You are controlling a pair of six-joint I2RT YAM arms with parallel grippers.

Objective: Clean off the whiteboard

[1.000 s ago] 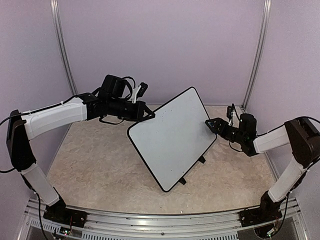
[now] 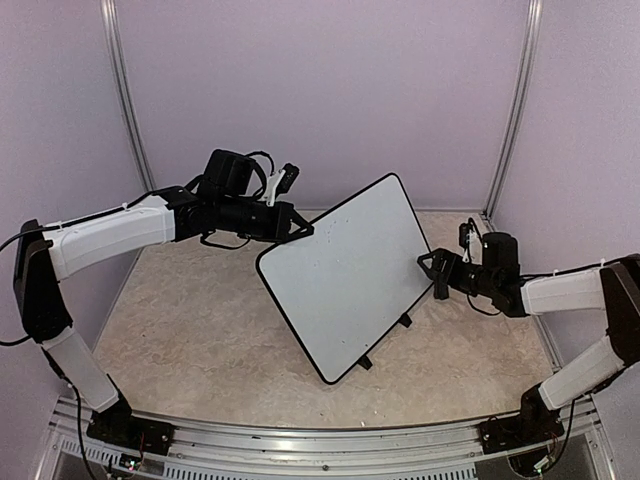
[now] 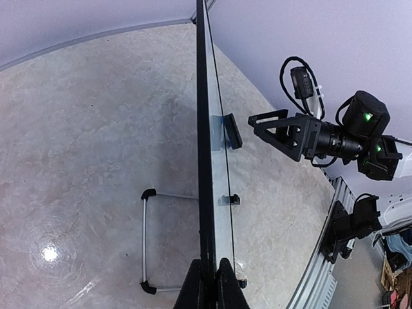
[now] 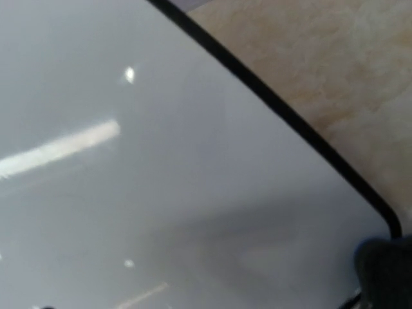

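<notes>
The whiteboard (image 2: 345, 275) leans upright at a slant, its white face bare of visible marks. My left gripper (image 2: 304, 230) is shut on its upper left edge; the left wrist view shows the fingers (image 3: 226, 286) on either side of the black rim. At the board's right edge, my right gripper (image 2: 427, 265) is open with nothing between its fingers. Just below it, a dark block, apparently the eraser (image 2: 441, 286), rests on the table beside the board. The left wrist view shows this block apart from the open fingers (image 3: 269, 116).
The board's metal-tube stand (image 3: 145, 238) spreads out behind it, with black feet (image 2: 365, 362) under the lower edge. Table (image 2: 190, 330) surface is otherwise clear to the left and right. Pale walls enclose the back and sides.
The right gripper has opened and shifted slightly down and to the right. The dark block, not distinct a second ago, now shows below it. The left arm holds almost still.
</notes>
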